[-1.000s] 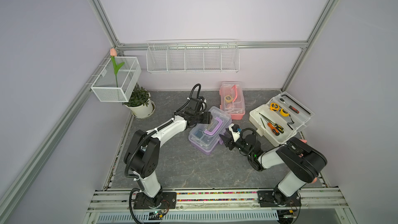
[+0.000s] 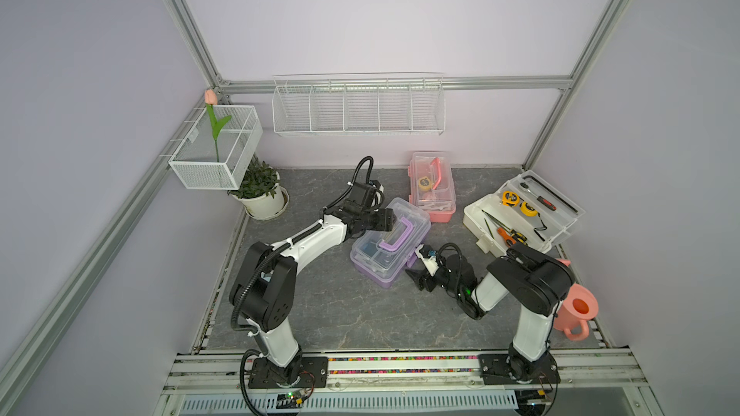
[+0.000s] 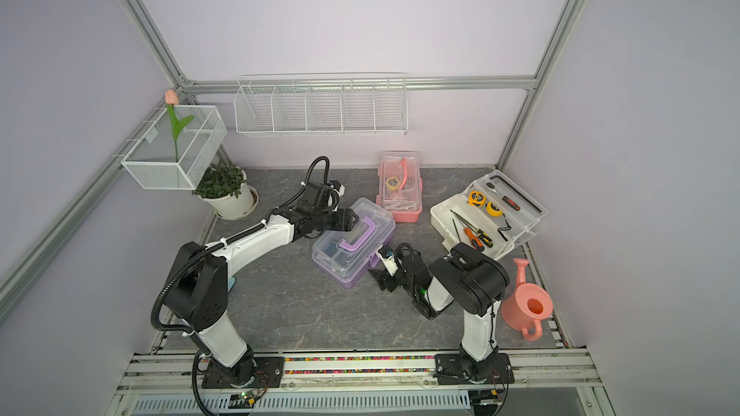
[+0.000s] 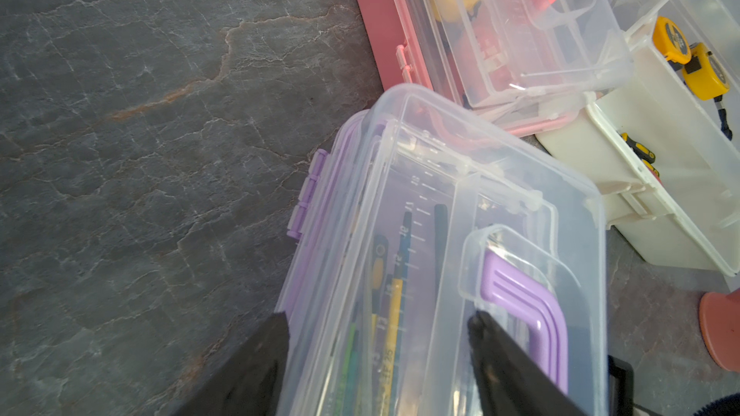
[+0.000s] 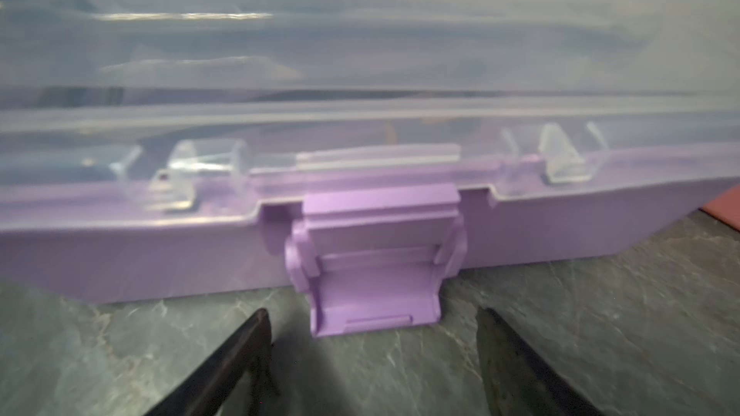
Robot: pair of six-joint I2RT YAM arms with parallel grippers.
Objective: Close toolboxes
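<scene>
The purple toolbox [image 2: 368,258] sits mid-table, clear lid down, its front latch [image 5: 374,292] hanging open. My left gripper is over its lid, fingers apart beside the purple handle [image 4: 524,285]. My right gripper is low at the latch side, open, the latch between and just beyond its fingertips, not visibly held. The pink toolbox [image 3: 399,185] stands behind with its lid down. At the right, the cream toolbox [image 2: 485,231] lies open, with tape measures, screwdrivers and other tools in it.
A potted plant [image 2: 262,200] stands back left under a wire basket [image 2: 216,161]. A pink watering can [image 3: 526,308] is at the front right, near the right arm. The table's front middle is clear.
The right arm has shifted left and its gripper has moved slightly down and toward the front along the purple toolbox's side. The left arm and the boxes look unchanged.
</scene>
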